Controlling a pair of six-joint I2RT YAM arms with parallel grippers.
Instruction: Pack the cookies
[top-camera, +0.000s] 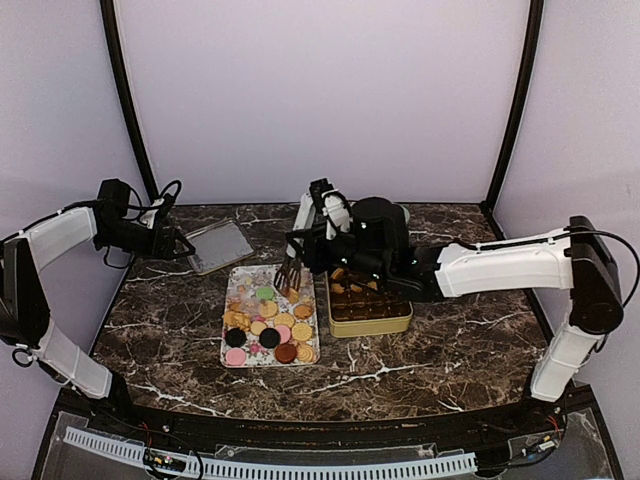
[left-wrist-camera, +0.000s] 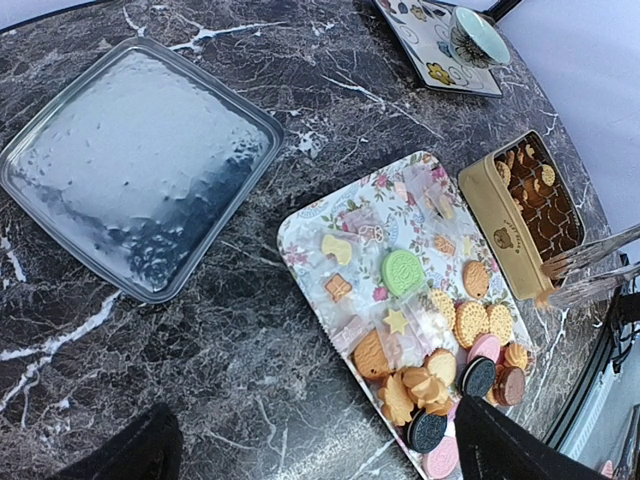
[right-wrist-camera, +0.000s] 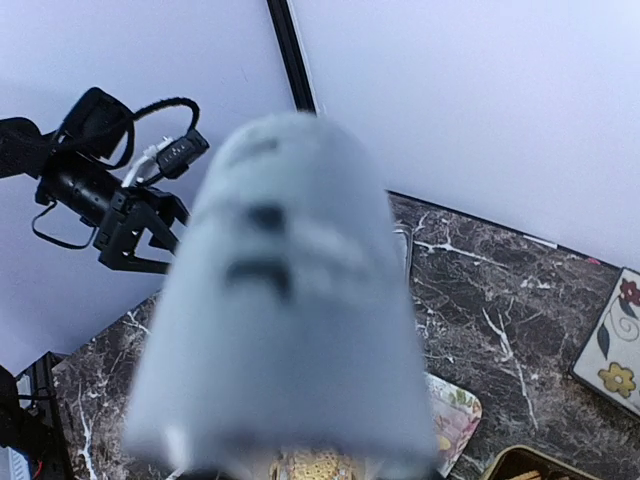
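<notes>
On a flowered tray (left-wrist-camera: 300, 235) lie several cookies, among them a green round one (left-wrist-camera: 403, 271) and a dark one (left-wrist-camera: 427, 431). Beside it stands a tan tin (top-camera: 370, 328) with dark brown compartments, some holding cookies. My right gripper (top-camera: 305, 250) is over the tray's far right part, shut on white-topped tongs with fork-like tines (top-camera: 288, 276). Tan bits show at the tine tips in the left wrist view; whether a cookie is pinched there is unclear. The blurred tongs' top (right-wrist-camera: 285, 300) fills much of the right wrist view. At far left, my left gripper (top-camera: 180, 245) stands open and empty.
An empty silver-grey tray rests flat at the back left. Behind the tin, a flowered board (left-wrist-camera: 440, 45) carries a pale green bowl (left-wrist-camera: 480, 38). Bare marble lies left of and in front of the tray.
</notes>
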